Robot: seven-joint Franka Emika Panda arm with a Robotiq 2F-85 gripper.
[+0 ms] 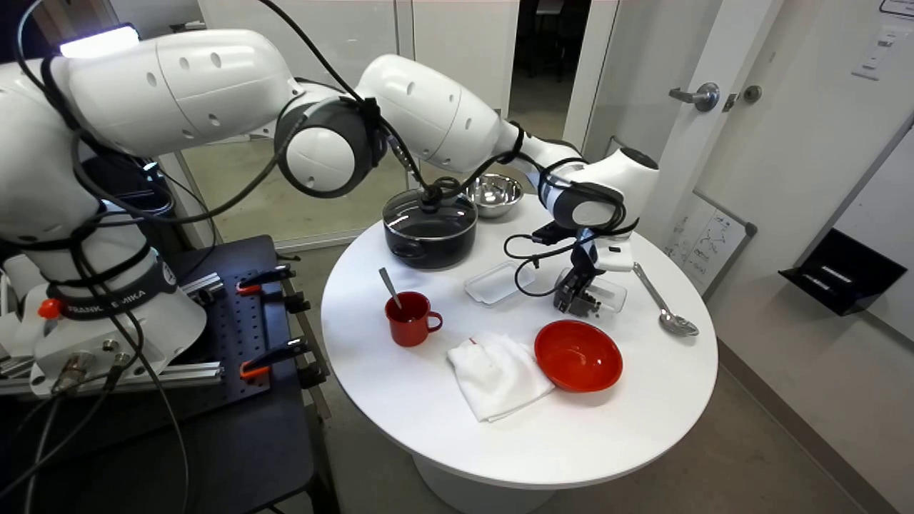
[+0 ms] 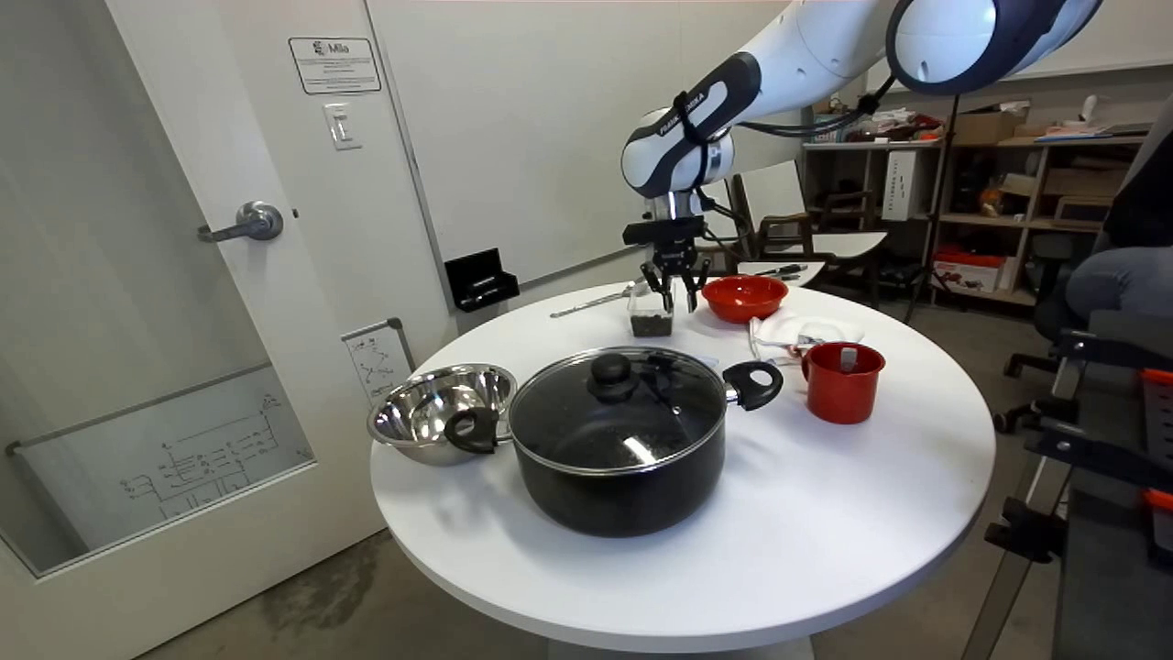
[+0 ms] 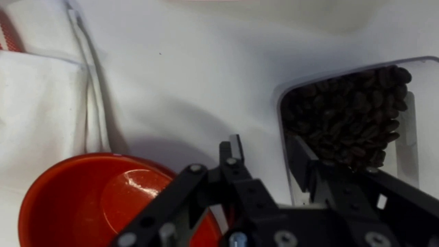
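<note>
A clear plastic container (image 3: 415, 131) partly filled with dark coffee beans (image 3: 349, 111) stands on the white table. In the wrist view my gripper straddles the container's near-left wall: one fingertip lies outside it, the other over its inside, near the beans. There is a clear gap between the fingers, with nothing gripped. Whether either finger touches the wall cannot be told. From the second exterior view, the gripper (image 2: 679, 302) points down at the container (image 2: 651, 319). A red bowl (image 1: 578, 355) sits close by the gripper.
Beside the bowl lies a folded white cloth (image 1: 497, 377). A red mug (image 1: 408, 320) with a spoon, an empty clear tray (image 1: 497, 284), a black lidded pot (image 1: 430, 230), a steel bowl (image 1: 493, 195) and a slotted spoon (image 1: 664, 304) are spread around. The table's front is bare.
</note>
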